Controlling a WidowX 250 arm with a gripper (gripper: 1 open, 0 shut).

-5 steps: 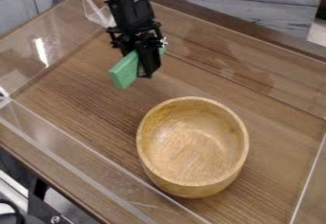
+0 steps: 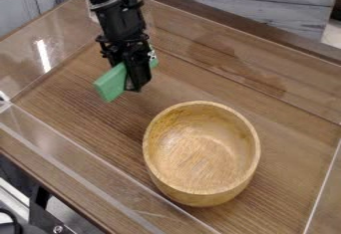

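Observation:
My black gripper hangs in the upper left of the camera view, shut on a green object that it holds tilted above the wooden table, its lower end toward the left. The fingertips are partly hidden against the object and dark wrist parts.
A large round pale-yellow bowl stands on the table at the lower right, apart from the held object. The table is otherwise clear to the right and left. A marble-patterned wall runs along the back.
My gripper has moved left and slightly down, toward the front, carrying the green object with it. The bowl has not moved.

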